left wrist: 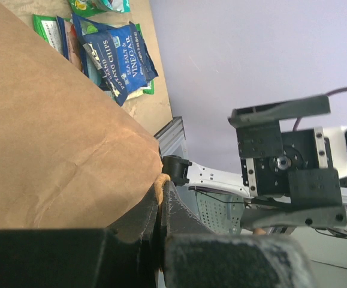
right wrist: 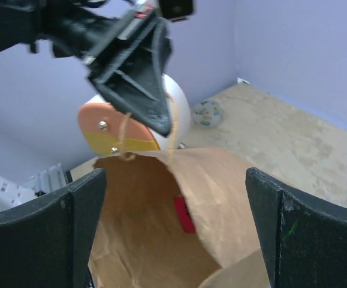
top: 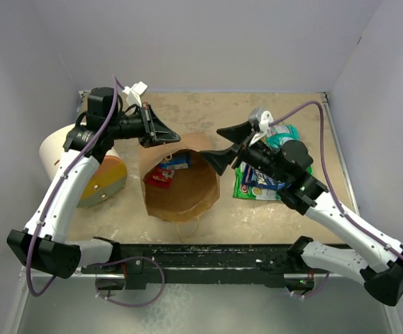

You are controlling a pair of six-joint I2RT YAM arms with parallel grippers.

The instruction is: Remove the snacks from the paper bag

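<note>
The brown paper bag (top: 186,203) stands mouth-up in the middle of the table. Down inside it show a red packet (top: 160,177) and a blue packet (top: 180,161). Pinched at the bag's back rim is the thin twisted paper handle (left wrist: 160,187), with my left gripper (top: 177,138) shut on it. My right gripper (top: 212,143) is wide open near the bag's right rim, nothing between its fingers. In the right wrist view, the bag's mouth and the red packet (right wrist: 184,214) lie beyond those fingers.
Outside the bag, on the right, several snacks lie together: a blue chips packet (left wrist: 120,57), green packets (top: 243,189) and a teal one (top: 285,132), partly covered by my right arm. A rounded white-and-orange container (top: 107,177) stands left. Table front right is clear.
</note>
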